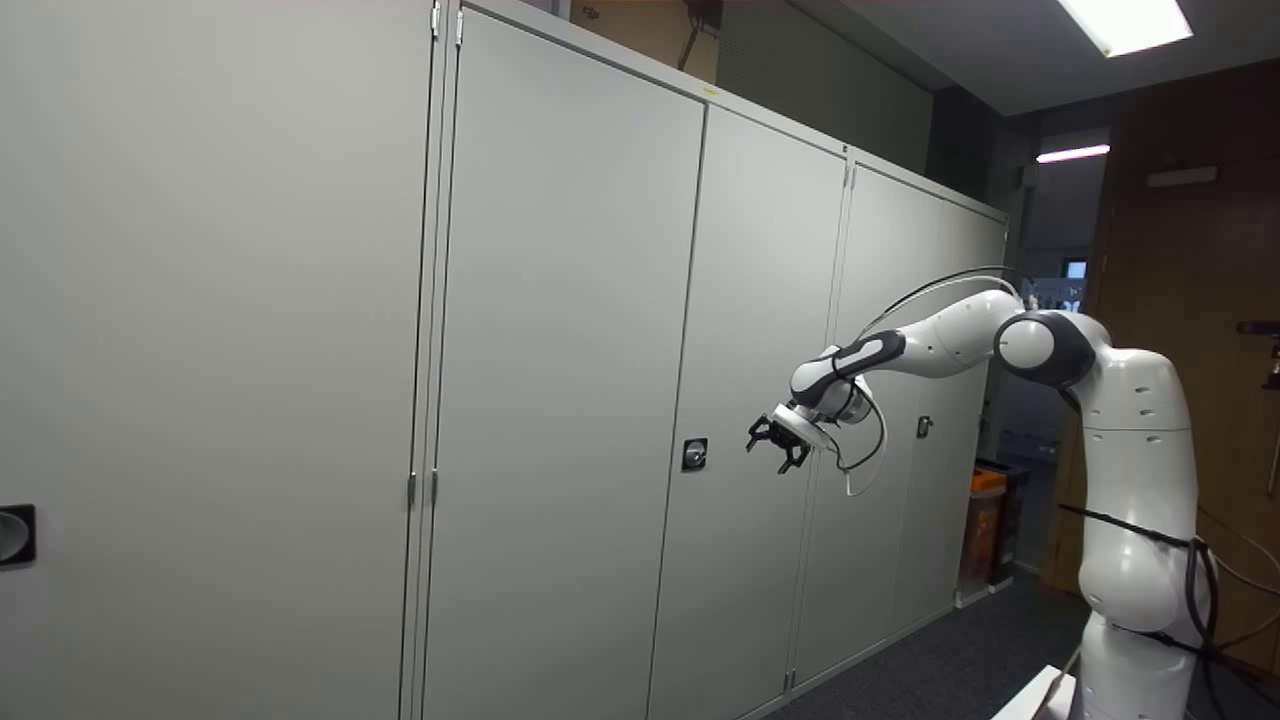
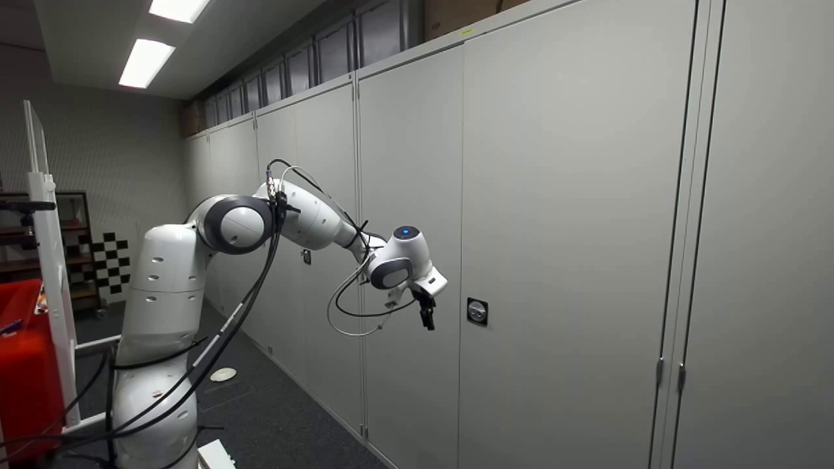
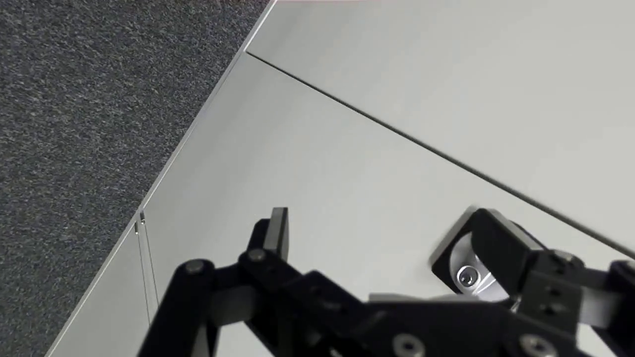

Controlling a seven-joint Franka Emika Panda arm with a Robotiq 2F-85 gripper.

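Observation:
Tall light-grey cabinets (image 1: 564, 360) fill the wall, their doors closed. On one door, beside the seam, is a round silver handle in a square black plate (image 1: 695, 455); exterior view 2 shows the same handle (image 2: 477, 311) just right of my gripper (image 2: 427, 320). My gripper (image 1: 769, 457) stands open in front of the cabinet, apart from the handle, with nothing between its fingers. In the wrist view the right finger (image 3: 503, 244) covers part of the handle (image 3: 468, 275), while bare door surface shows between the fingertips.
Another handle (image 1: 924, 427) is on a door farther right, and one more (image 1: 17, 535) at the far left. Dark carpet (image 3: 89, 107) runs along the cabinet base. A red object (image 2: 27, 352) and a white frame stand left of the arm.

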